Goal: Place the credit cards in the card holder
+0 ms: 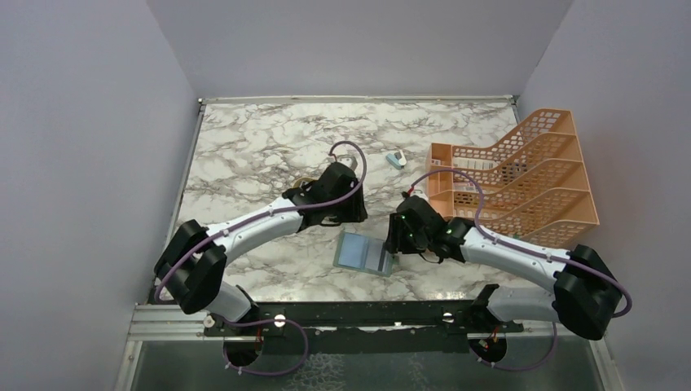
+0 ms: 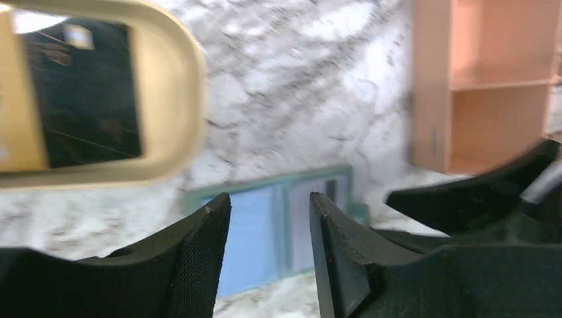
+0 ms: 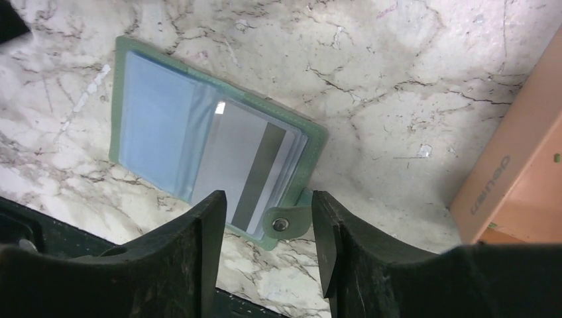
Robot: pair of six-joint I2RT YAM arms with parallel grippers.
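The card holder [image 3: 149, 122] lies spread open on the marble table, with a green border and clear blue pockets. A pale card [image 3: 228, 152] with a dark stripe sits in the pocket nearer the right gripper. My right gripper is open over that end, and the holder's snap tab [image 3: 288, 222] shows between its fingers; contact is unclear. Above and behind the holder hangs my left gripper, open and empty. A yellow oval tray [image 2: 192, 99] holds a black card [image 2: 83, 99] and a yellowish one; the left arm mostly hides this tray from the top.
An orange rack [image 1: 521, 183] with several compartments fills the right side. A small blue-and-white item [image 1: 396, 159] lies at the back. The two grippers are close together. The table's far left is clear.
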